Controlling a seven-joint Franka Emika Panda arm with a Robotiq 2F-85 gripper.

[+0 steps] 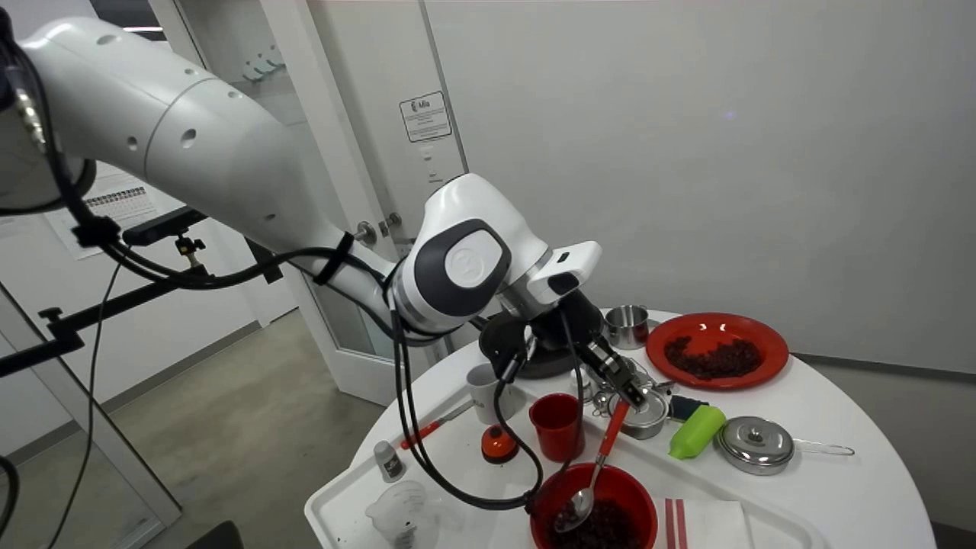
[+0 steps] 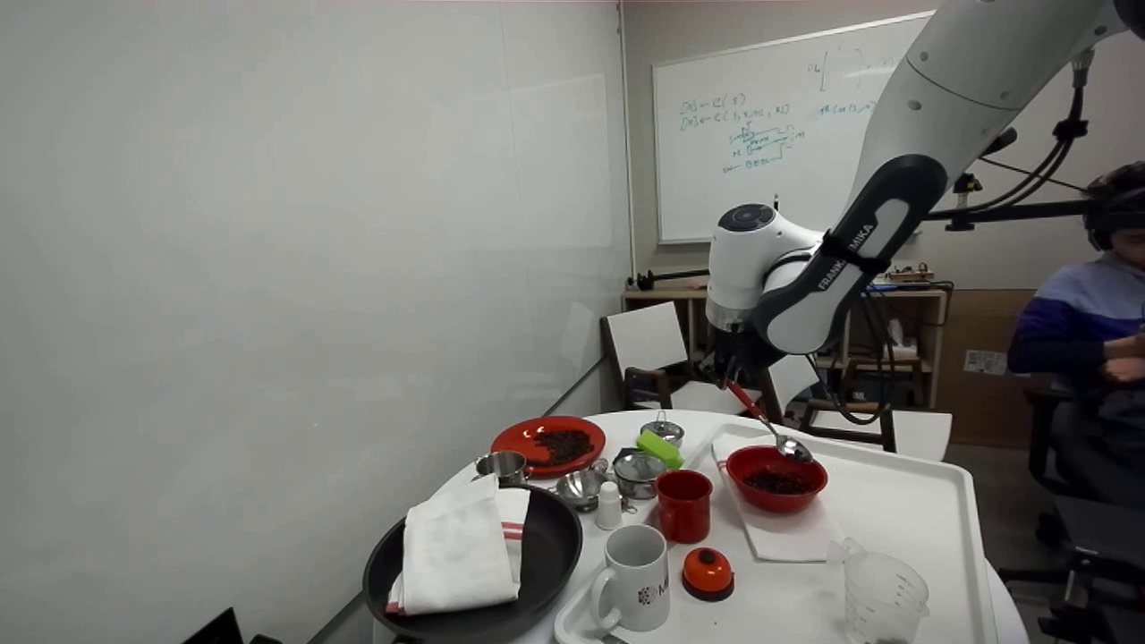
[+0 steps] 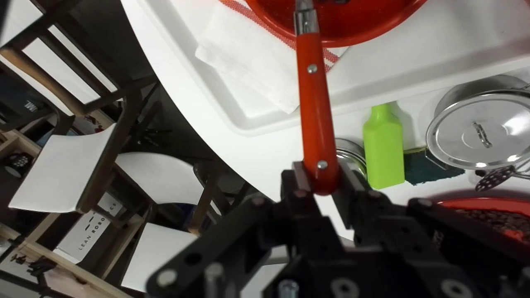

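Note:
A metal spoon with a red handle is held by its handle end between the fingers of my gripper, which is shut on it. Its bowl points down over the red bowl, where dark bean-like pieces lie. In exterior view 2 the spoon's bowl shows at the red bowl's upper rim; whether it carries any pieces I cannot tell. A red plate with a heap of similar dark pieces stands at the back of the table.
Around the gripper stand a red mug, lidded metal pots, a green bottle and a white mug. A black pan holds a folded towel. The white tray has free room beside the red bowl.

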